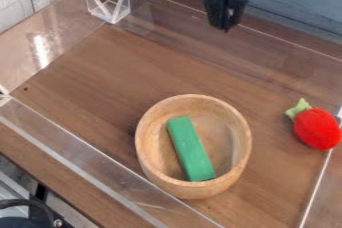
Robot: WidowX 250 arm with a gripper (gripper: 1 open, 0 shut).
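A wooden bowl (158, 161) sits in the lower middle of the wooden tray floor, with a long green block (190, 147) lying inside it. A red strawberry-like toy (315, 128) with a green top lies to the right. My dark gripper (225, 18) hangs at the top of the view, above and behind the bowl, apart from both objects; its fingers are too dark and small to tell how they stand.
Clear acrylic walls (100, 162) border the work area, with a small clear bracket (110, 4) at the back left. The middle and left of the wooden floor (100, 82) are otherwise free.
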